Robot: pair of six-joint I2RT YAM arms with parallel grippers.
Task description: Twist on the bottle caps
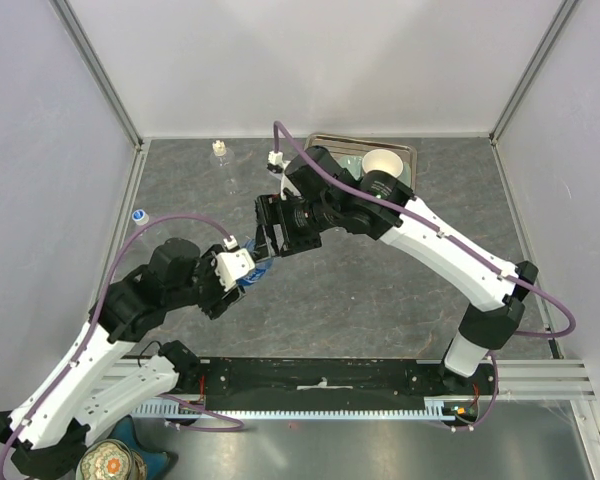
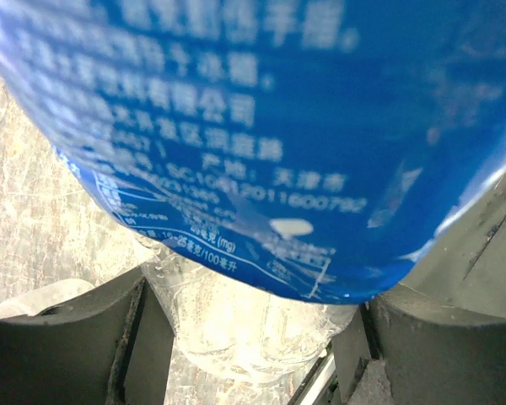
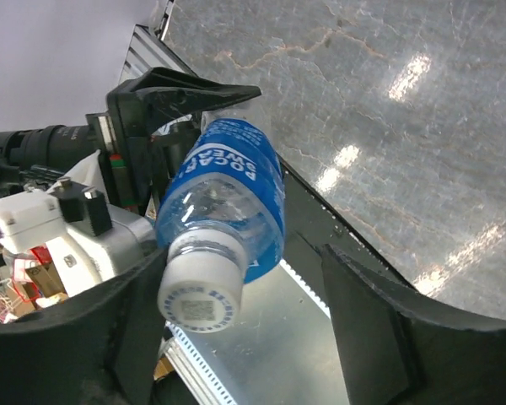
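A clear bottle with a blue label point(image 3: 244, 156) is tilted, its white cap point(image 3: 201, 287) sitting on its neck and facing my right wrist camera. My left gripper is shut on the bottle's clear lower part, and the blue label point(image 2: 236, 143) fills most of the left wrist view. My right gripper stands open at the cap, one finger close to the cap's left side and the other well clear on the right. From above, the right gripper point(image 1: 268, 228) hides the cap. Whether the cap is tight cannot be seen.
Two more clear bottles stand at the back left, one with an orange-white cap point(image 1: 219, 148), one with a blue-white cap point(image 1: 140, 216). A metal tray point(image 1: 410, 160) holding a white round cup point(image 1: 382, 164) lies at the back. The table's right side is free.
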